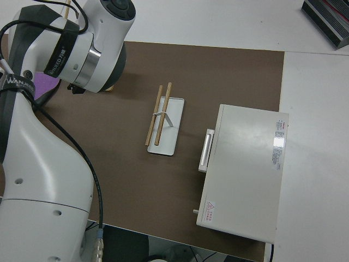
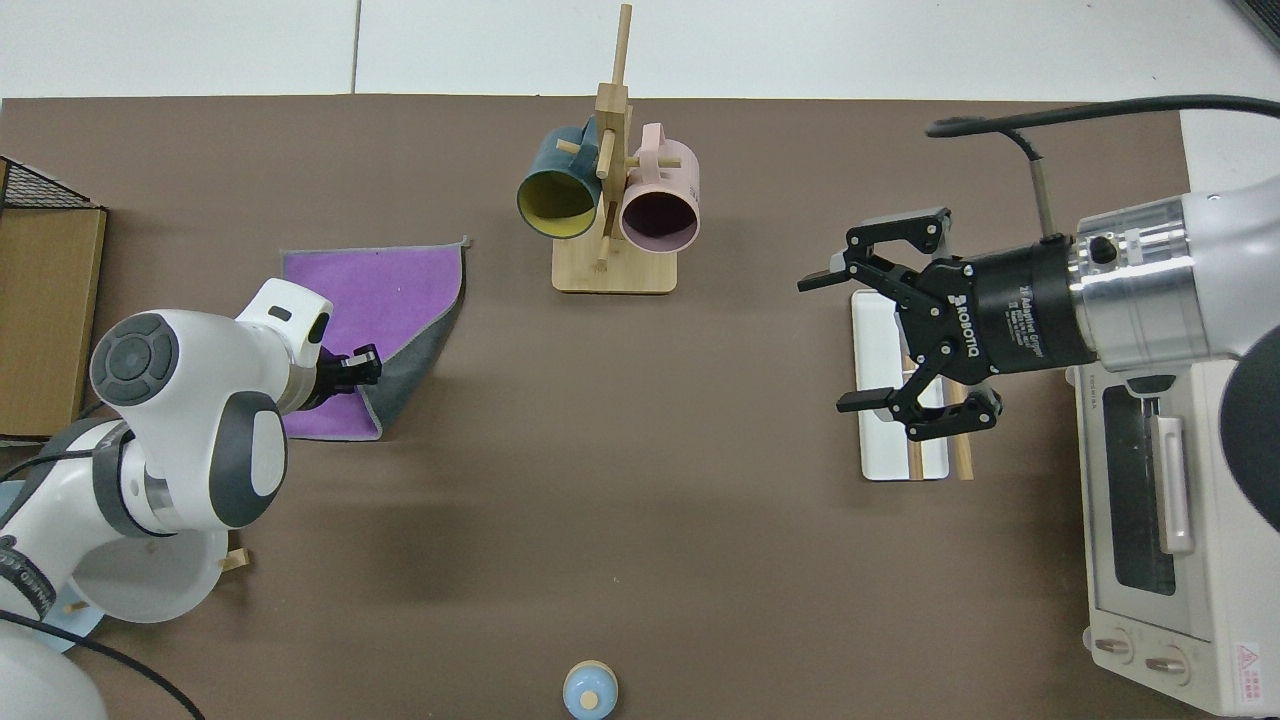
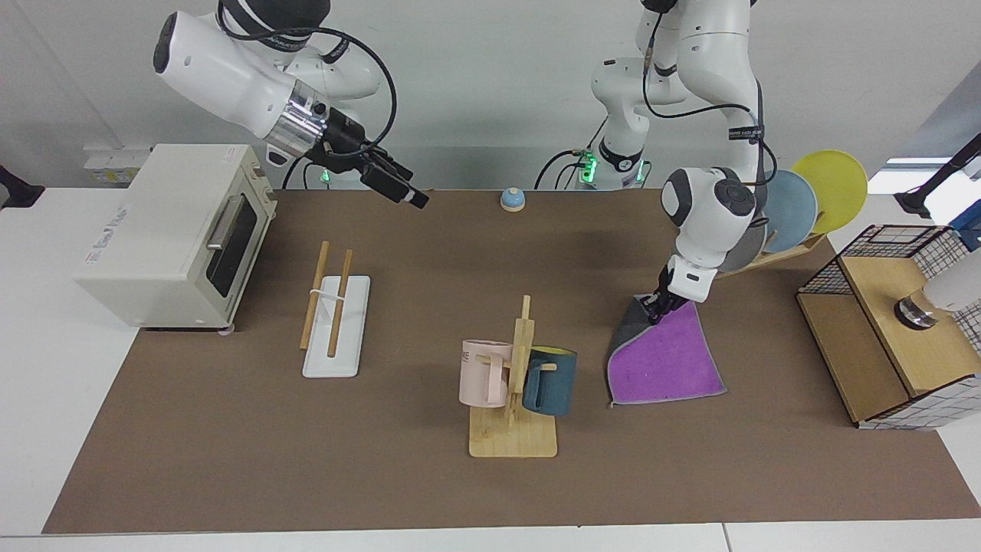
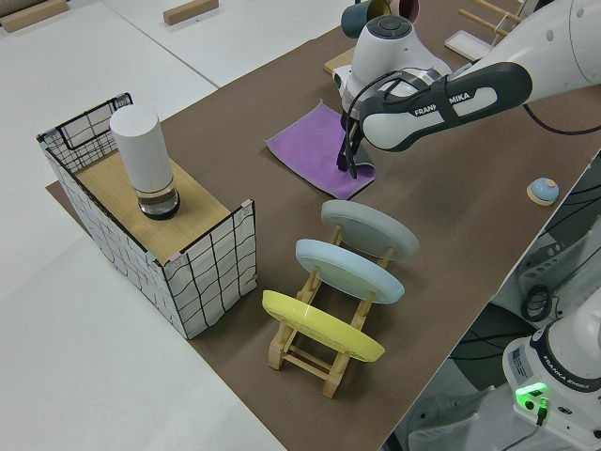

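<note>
My left gripper (image 2: 350, 370) is over the purple cloth (image 2: 360, 288), whose grey underside shows along one side; whether it is open or shut is unclear. My right gripper (image 2: 828, 342) stands open above the white board with two wooden sticks (image 2: 878, 456), left of the white oven (image 2: 1152, 600), with nothing visible between its fingers. A wooden mug tree (image 2: 614, 276) holds a teal mug (image 2: 555, 202) and a pink mug (image 2: 668, 180). A small blue round object (image 2: 590, 692) lies near the table edge.
A wire-sided shelf with wooden boards (image 2: 46, 318) stands at far left, near a rack of yellow (image 4: 322, 327), blue (image 4: 349, 272) and grey (image 4: 369, 228) plates behind the left arm. The middle of the brown mat is clear.
</note>
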